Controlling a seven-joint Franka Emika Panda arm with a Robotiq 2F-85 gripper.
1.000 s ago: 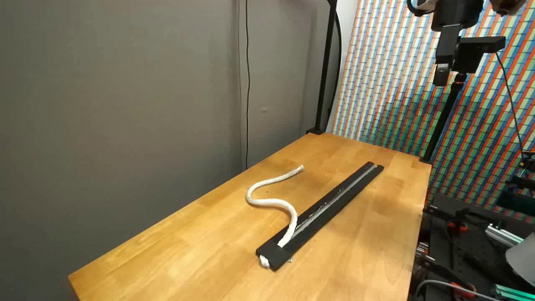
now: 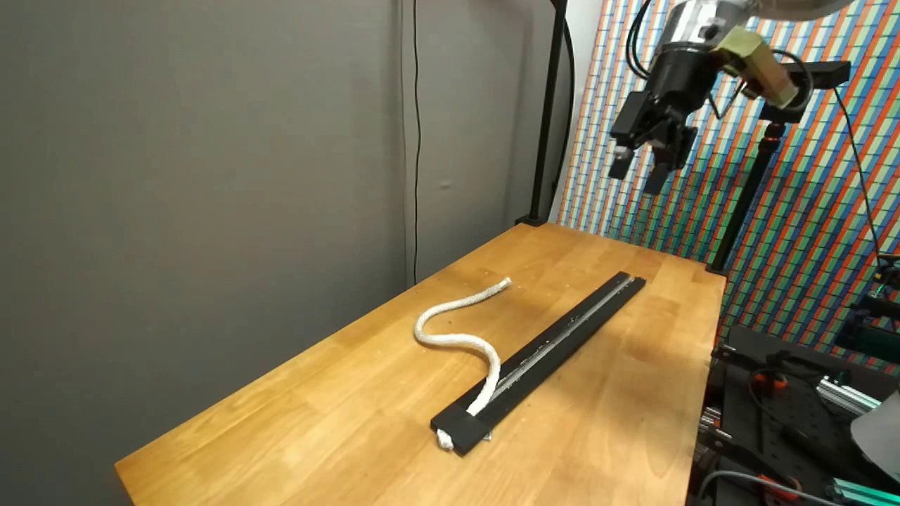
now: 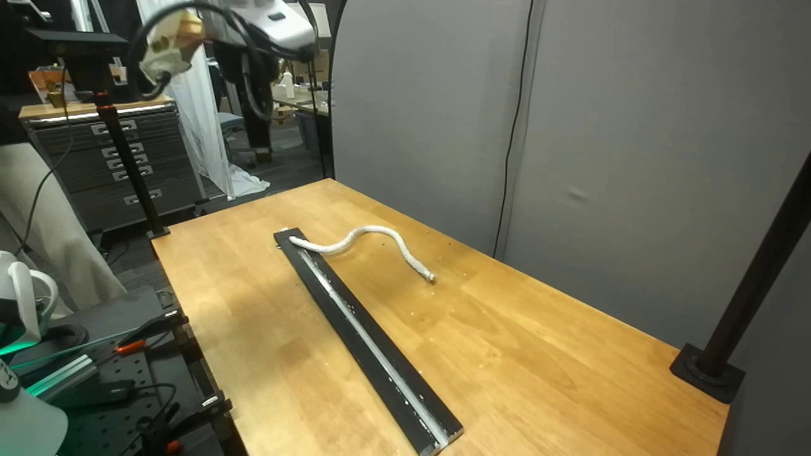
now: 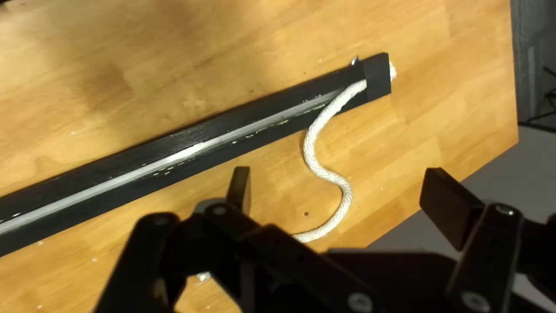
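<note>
A white rope (image 2: 453, 340) lies in an S-shaped curve on the wooden table. One end passes under a black cap (image 4: 376, 76) at the end of a long black channel (image 4: 156, 166), with a short stub sticking out past it. From there the rope (image 4: 310, 148) leaves the channel's pale groove and runs over the bare wood; its free end is hidden by the gripper in the wrist view but shows in exterior view 2 (image 3: 430, 277). High above the table's far end, my gripper (image 2: 635, 174) is open, its fingers wide apart and empty, well clear of the rope.
Black posts stand at the table's corners, one on a square base (image 3: 707, 372). A grey wall panel (image 2: 253, 169) runs along one long side. Beside the opposite edge sits a dark cart (image 3: 114, 380) with tools. Most of the tabletop (image 2: 337, 405) is clear.
In exterior view 1 my gripper has moved left and lower, towards the table, and turned so that both fingers show. The rope and channel have stayed put.
</note>
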